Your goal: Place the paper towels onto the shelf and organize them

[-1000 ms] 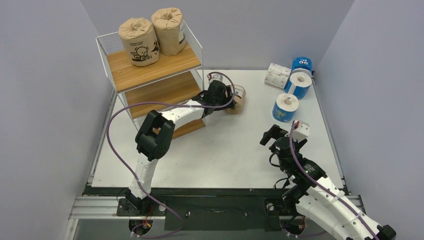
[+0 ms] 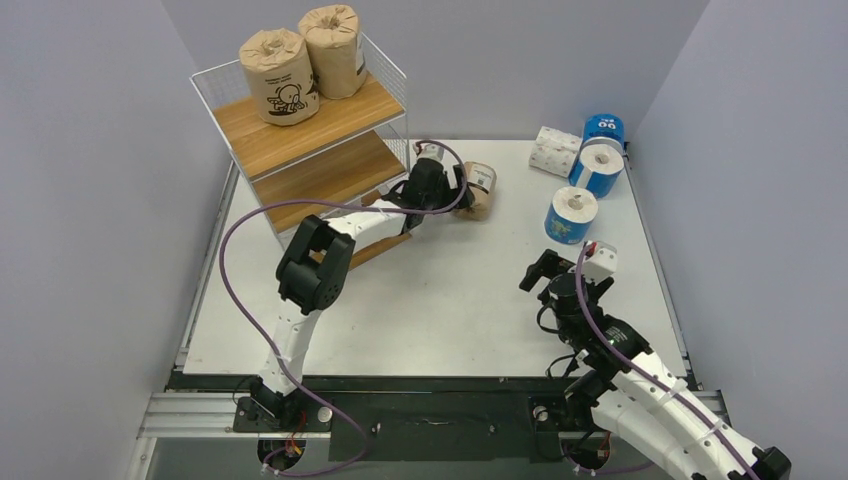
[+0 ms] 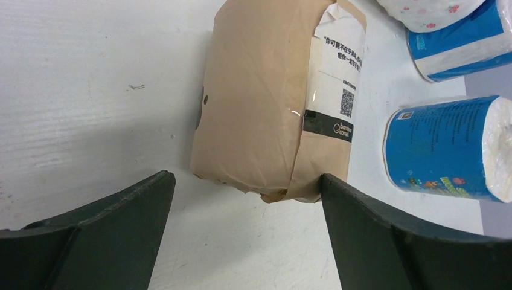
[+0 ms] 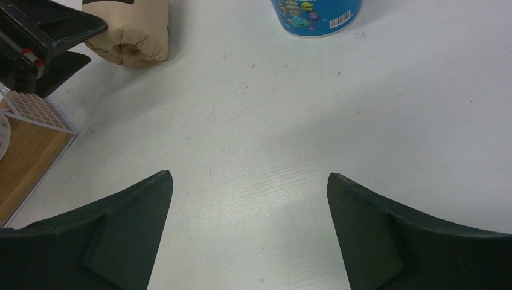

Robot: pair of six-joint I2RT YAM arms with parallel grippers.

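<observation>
A brown paper-wrapped roll (image 2: 482, 178) lies on the table just right of the shelf (image 2: 330, 180). My left gripper (image 2: 462, 190) is at its near end, fingers apart. In the left wrist view the roll (image 3: 259, 90) is mostly beyond the fingertips; the right finger (image 3: 374, 223) overlaps its label-side corner, and I cannot tell whether they touch. Two more brown rolls, one left (image 2: 280, 80) and one right (image 2: 335, 50), stand on the shelf's top board. My right gripper (image 2: 572, 278) stands open and empty over the table's right side.
At the back right are a blue-and-white roll (image 2: 574, 214), another beside it (image 2: 597, 170), a blue pack (image 2: 604, 127) and a white patterned roll (image 2: 553, 150). The table's middle (image 2: 470, 310) is clear. Walls close off the back and sides.
The brown roll by my left gripper has shifted slightly toward the back. The shelf with its two rolls has moved a little backward too. My right arm has hardly moved.
</observation>
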